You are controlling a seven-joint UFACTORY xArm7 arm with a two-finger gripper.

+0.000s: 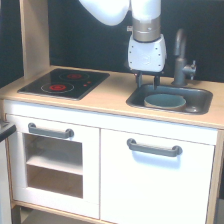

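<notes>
A round teal dish [165, 102], perhaps a plate or shallow bowl, lies in the dark sink [203, 101] of the toy kitchen. Over the sink's back left part hangs my gripper [148, 80], pointing down. Its dark fingers stand apart, so it is open, and nothing shows between them. The dish sits below and a little to the right of the fingertips, and no contact with it shows.
A dark faucet [181, 58] rises behind the sink, to the right of my gripper. A black cooktop [62, 83] with red rings is at the left. Bare wooden counter [112, 92] lies between cooktop and sink. Below are cabinet doors with dark handles [154, 148].
</notes>
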